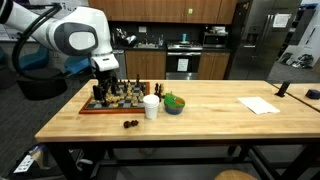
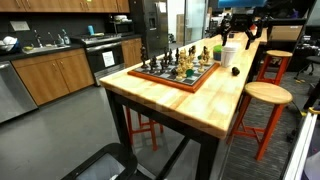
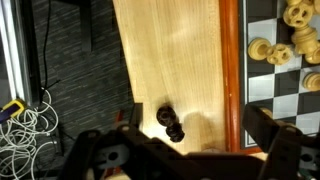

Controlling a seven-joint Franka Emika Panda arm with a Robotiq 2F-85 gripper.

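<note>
My gripper (image 1: 106,84) hangs above the near edge of the chessboard (image 1: 92,106). In the wrist view its fingers stand wide apart at the lower left and lower right, with nothing gripped. A dark chess piece (image 3: 170,122) lies on its side on the bare wood below, beside the board's red-brown border (image 3: 231,75). The same dark piece (image 1: 130,124) shows near the table's front edge. Tan pieces (image 3: 303,39) stand on the board at the wrist view's right. Several dark pieces (image 2: 144,54) stand along the board's far side.
Right of the board are a white cup (image 1: 151,107) and a green bowl (image 1: 174,104). A white paper (image 1: 258,105) lies farther right, with clear wooden tabletop (image 1: 220,125) around it. Cables (image 3: 30,140) lie on the floor beyond the table edge.
</note>
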